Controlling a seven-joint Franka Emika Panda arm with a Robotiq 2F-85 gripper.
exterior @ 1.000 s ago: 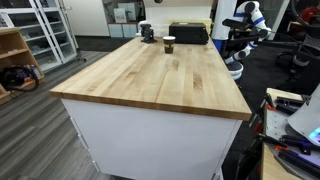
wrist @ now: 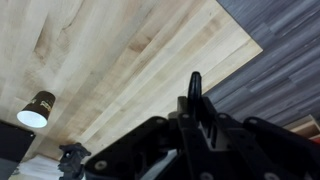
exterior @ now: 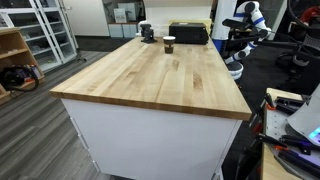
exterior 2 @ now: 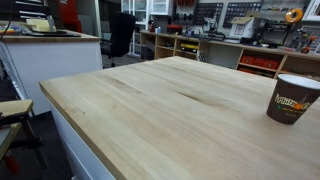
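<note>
A brown paper cup with a pale rim stands upright on the wooden tabletop. The cup (exterior: 168, 45) is toward the back of the table in exterior view 1, and the same cup (exterior 2: 288, 99) is at the right in exterior view 2, with printed lettering on its side. From above, the cup (wrist: 37, 109) shows at the left, well apart from my gripper. The gripper hangs over the tabletop, its dark fingers together in a narrow shape. What might lie between them is too dark to make out.
Most of the wooden tabletop (exterior: 150, 80) is bare. A black case (exterior: 190, 33) stands at its back. The table's edge and the grey floor (wrist: 285, 50) lie at the right in the wrist view. Workbenches (exterior 2: 215, 45) line the room beyond.
The small dark tip at the top edge of exterior view 1 is no longer visible. The cup and the table look unchanged.
</note>
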